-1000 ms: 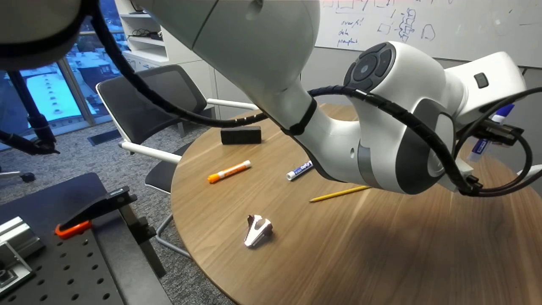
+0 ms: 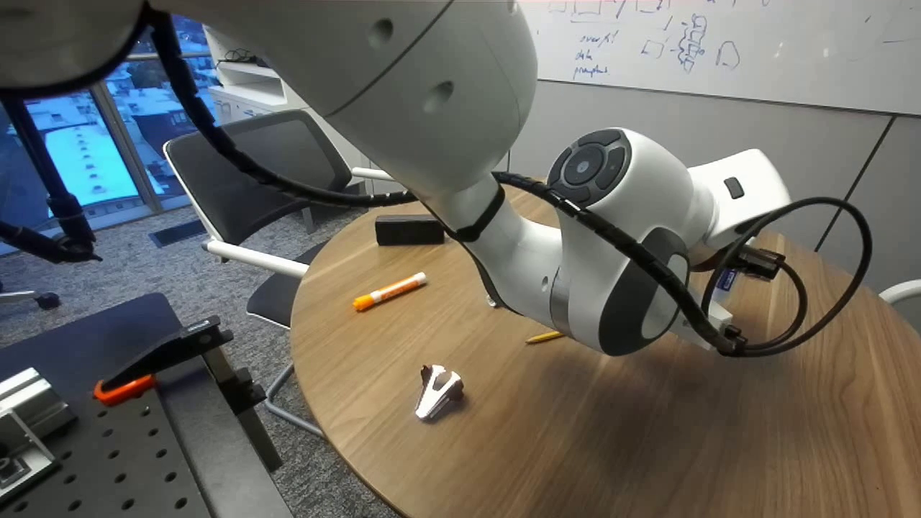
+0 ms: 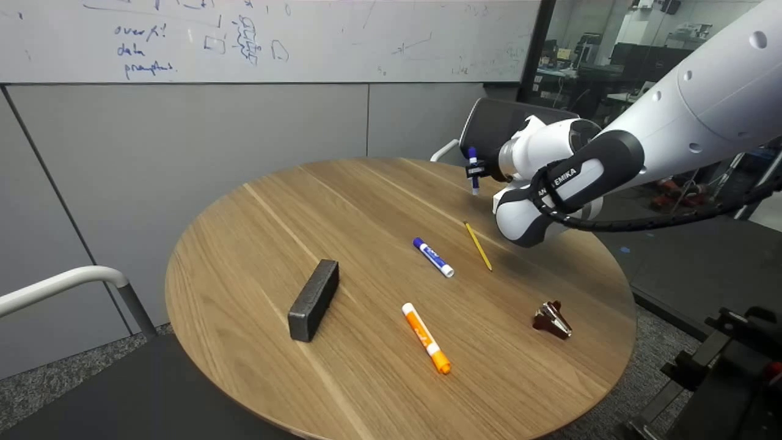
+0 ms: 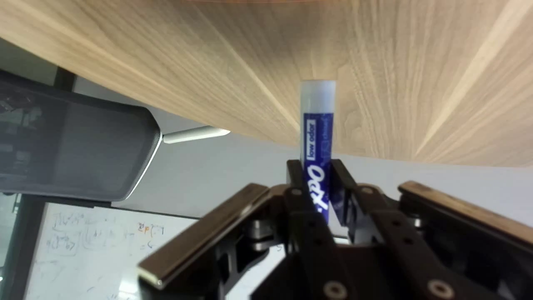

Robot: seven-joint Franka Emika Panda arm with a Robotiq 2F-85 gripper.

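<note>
A blue marker with a white end (image 4: 317, 135) stands between the fingers of my gripper, which is shut on it in the wrist view. In exterior view 2 that held marker (image 3: 474, 183) is roughly upright above the far right part of the round table, its white end pointing down. My gripper (image 3: 475, 170) grips it around the middle there. In exterior view 1 the arm hides most of the gripper, and only a bit of the blue marker (image 2: 727, 279) shows.
Lying on the table are a second blue marker (image 3: 434, 258), a yellow pencil (image 3: 478, 245), an orange marker (image 3: 426, 338), a black eraser block (image 3: 313, 300) and a staple remover (image 3: 553, 319). Chairs stand around it. The table's front right part is clear in exterior view 1.
In exterior view 1 my arm has moved left and lower with the held marker. It now covers most of the second blue marker and much of the pencil.
</note>
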